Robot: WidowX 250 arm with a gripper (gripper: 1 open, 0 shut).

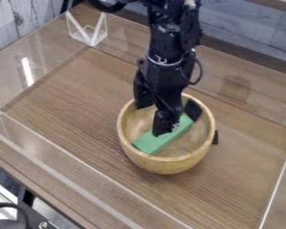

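Observation:
A wooden bowl (146, 156) sits on the table, right of centre, holding a green rectangular block (154, 140) that lies at a slant. My black gripper (163, 109) hangs from above over the back of the bowl, its fingers open and reaching down near the block's upper end. I cannot tell whether they touch it.
Bare wooden tabletop (58, 116) lies left and right of the bowl. A clear plastic object (87, 29) stands at the back left. A dark piece sits just right of the bowl. The table's edge runs along the lower left.

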